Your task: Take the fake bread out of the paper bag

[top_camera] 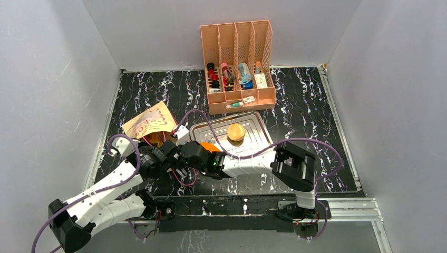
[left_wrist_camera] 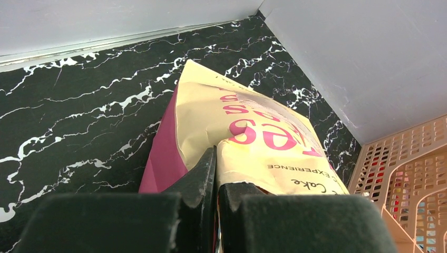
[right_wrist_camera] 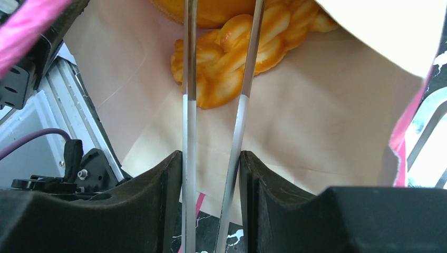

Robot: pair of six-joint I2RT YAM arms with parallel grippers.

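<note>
The yellow paper bag [top_camera: 153,121] lies on its side at the left of the table, its mouth toward the arms. My left gripper is shut on the bag's edge, whose paper folds in at the fingertips. Inside the bag, a braided fake bread [right_wrist_camera: 226,63] rests on the paper with a rounder brown bread [right_wrist_camera: 211,13] beyond it. My right gripper reaches through the mouth, part open, holding metal tongs, their two long arms [right_wrist_camera: 188,63] over the braided bread; their tips run to the frame's upper edge. Whether they touch the bread I cannot tell.
A metal tray [top_camera: 259,126] to the bag's right bears a burger-like bun [top_camera: 236,132] and an orange item [top_camera: 210,147] partly behind the right arm. The pink organizer [top_camera: 242,108] stands behind it. The table's right side is free.
</note>
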